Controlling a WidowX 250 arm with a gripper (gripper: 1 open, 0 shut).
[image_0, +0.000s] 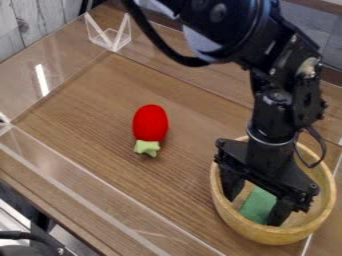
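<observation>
My black gripper (257, 182) reaches down into a round tan bowl (234, 226) at the lower right, its fingers around or just over a green object (259, 208) lying inside. The fingers partly cover that object, and whether they touch or grip it I cannot tell. Left of the bowl, a red object (151, 121) with a pale green piece (146, 147) at its lower end lies on the wooden table.
The wooden table (80, 160) is mostly clear to the left and behind. A clear, see-through item (110, 30) stands at the far upper left. Dark cables or parts lie at the bottom left corner.
</observation>
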